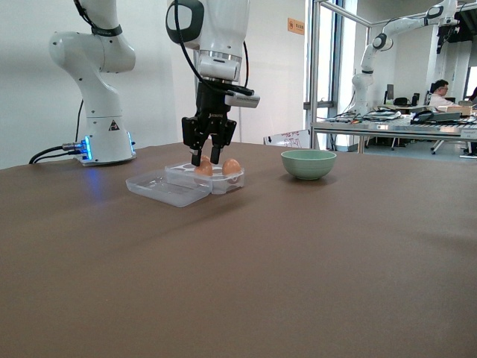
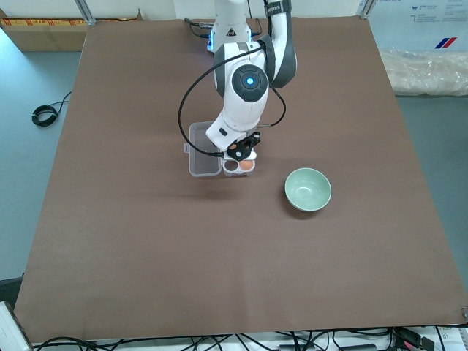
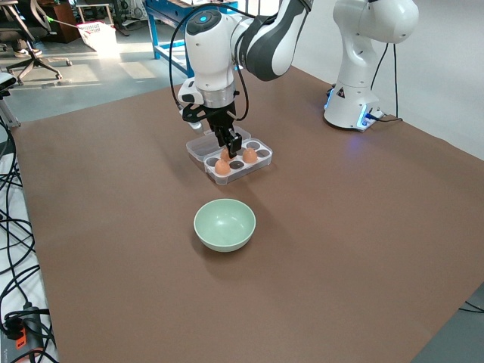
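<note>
My black gripper (image 1: 205, 159) hangs just over a clear plastic egg carton (image 3: 253, 166), its two fingers apart, low among the eggs. In the top view an egg (image 1: 231, 166) sits at the right and another egg (image 1: 203, 168) is partly behind a fingertip; the right view also shows an egg (image 3: 222, 167) at the front. The carton's open lid (image 2: 204, 164) lies flat to the left in the left view. A mint-green bowl (image 2: 308, 189) stands apart on the brown table, empty.
The robot's white base (image 3: 352, 106) stands at the back of the table (image 2: 219, 256). Cables run along the front edge outside the tabletop. The table around the bowl and in front of the carton is clear.
</note>
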